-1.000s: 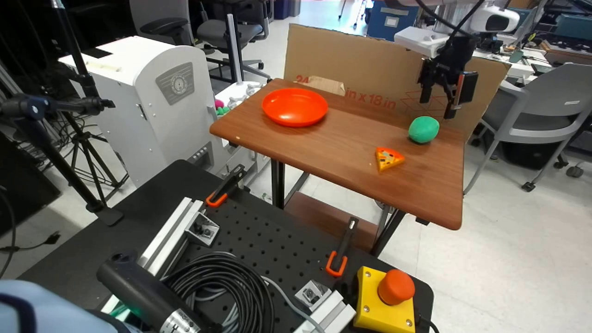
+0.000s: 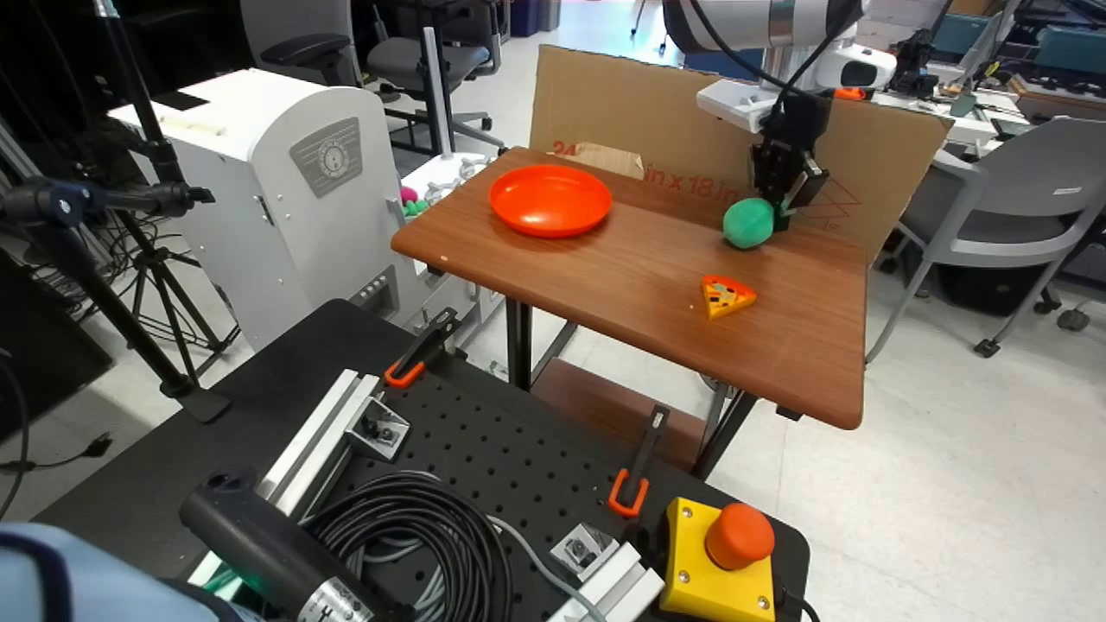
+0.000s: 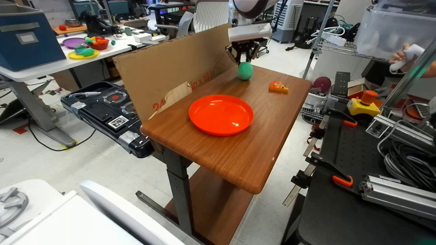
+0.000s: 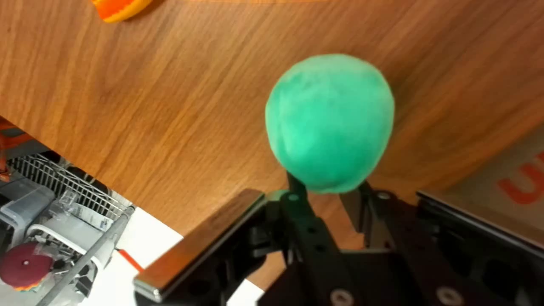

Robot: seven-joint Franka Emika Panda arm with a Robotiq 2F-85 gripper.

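A smooth green rounded toy [image 2: 748, 223] is at the fingertips of my gripper, near the cardboard. In the wrist view the green toy [image 4: 330, 122] covers the very tips. Below them the two dark fingers stand some way apart, with bare wood showing in the gap. Whether the tips grip the toy or only touch it is hidden. From the other side, the gripper [image 3: 242, 61] comes down right above the toy [image 3: 245, 71]. A red-orange plate [image 2: 550, 200] lies empty across the table, and a toy pizza slice [image 2: 727, 295] rests nearer the front.
A cardboard sheet [image 3: 171, 73] stands along the table's back edge, close behind the gripper. Clear wood [image 2: 622, 264] lies between the plate and the pizza slice. The tabletop's right and front edges are open drops.
My gripper has come down and leftward to the green toy, from above and behind it. The toy has shifted left and slightly back and now looks more upright. Plate and pizza slice are unmoved.
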